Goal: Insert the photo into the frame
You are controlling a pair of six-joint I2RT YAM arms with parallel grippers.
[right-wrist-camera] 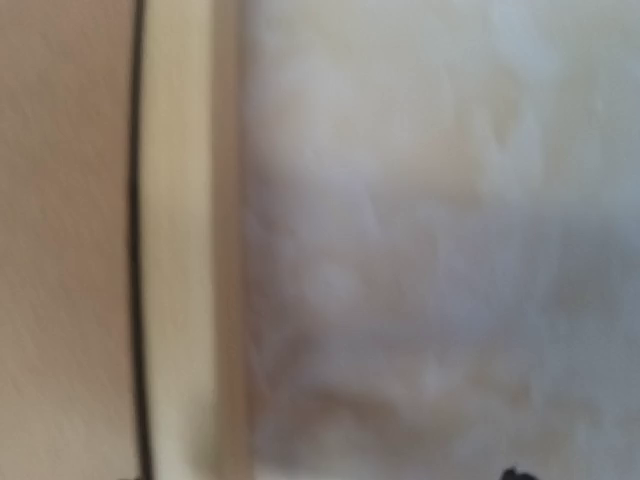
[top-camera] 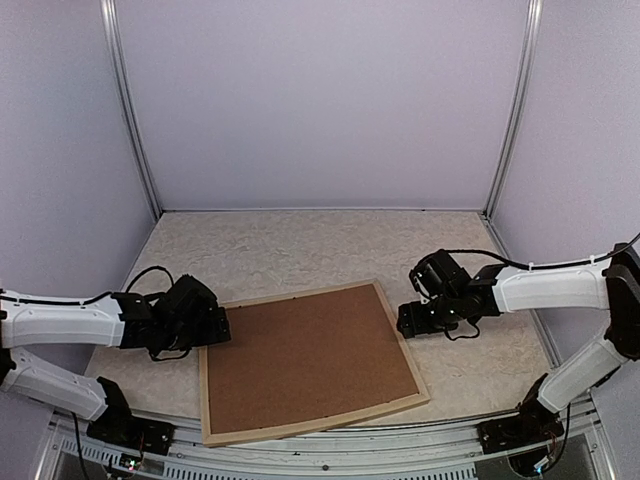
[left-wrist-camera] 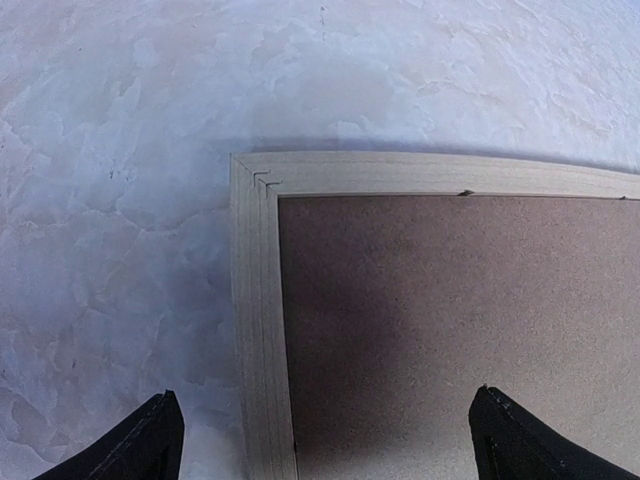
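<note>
A light wooden frame (top-camera: 415,401) with a brown backing panel (top-camera: 310,355) lies flat and slightly turned at the front of the table. No separate photo can be made out. At its left edge hovers my left gripper (top-camera: 222,327); in the left wrist view its dark fingers (left-wrist-camera: 520,440) stand wide apart around the frame's left strip (left-wrist-camera: 258,330), nothing held. My right gripper (top-camera: 404,320) is just beside the right edge. The right wrist view is blurred; the frame's right strip (right-wrist-camera: 180,250) shows there between fingertips that are well apart and barely visible.
Bare pale tabletop (top-camera: 300,240) stretches behind the frame. The frame's front edge reaches the metal rail (top-camera: 330,450) at the table's front. Grey walls close in the back and sides.
</note>
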